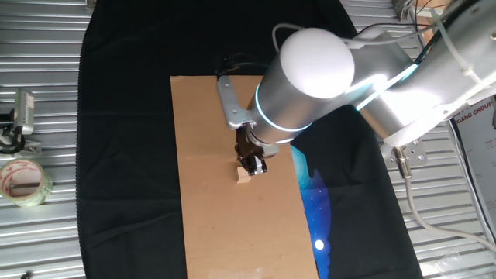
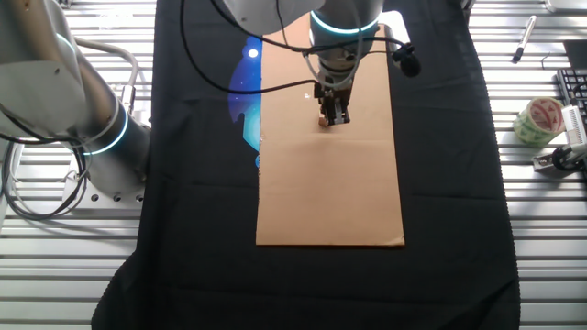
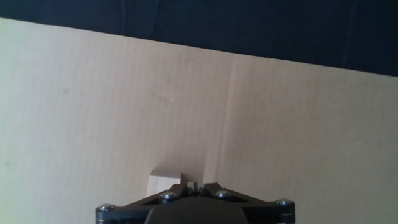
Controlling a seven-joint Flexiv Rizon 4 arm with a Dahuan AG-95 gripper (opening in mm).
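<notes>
A small, light wooden block (image 1: 243, 177) lies on the brown cardboard sheet (image 1: 217, 232). My gripper (image 1: 256, 166) is right beside it, low over the sheet. In the wrist view the fingertips of my gripper meet, and nothing shows between them. The block (image 3: 163, 182) appears just left of them there, its lower part hidden behind the gripper's linkage. From the opposite side, the block (image 2: 323, 121) is partly covered by the gripper (image 2: 337, 119). Whether fingers and block touch, I cannot tell.
Black cloth (image 1: 128, 170) surrounds the cardboard. A blue printed shape (image 1: 316, 213) shows along one long edge of the sheet. A roll of tape (image 1: 25, 183) rests on the slatted metal table, off the cloth. Most of the cardboard is bare.
</notes>
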